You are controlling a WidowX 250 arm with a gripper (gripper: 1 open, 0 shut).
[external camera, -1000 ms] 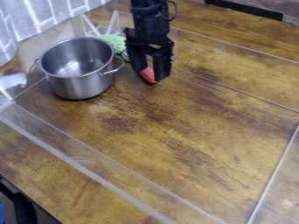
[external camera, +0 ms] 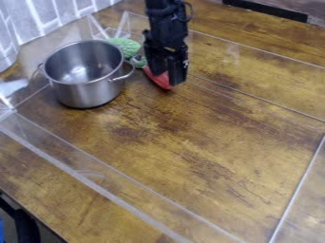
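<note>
My black gripper is at the top middle, pointing down over a red elongated object that lies on the wooden table. The gripper's fingers sit around or just above that object; whether they hold it I cannot tell. Left of it stands a steel pot with handles. A green object lies behind the pot, partly hidden.
Clear plastic walls or panels run along the left and back left. A white item sits at the left edge. The middle and right of the table are clear.
The gripper has shifted slightly right, and more of the red object shows beneath it.
</note>
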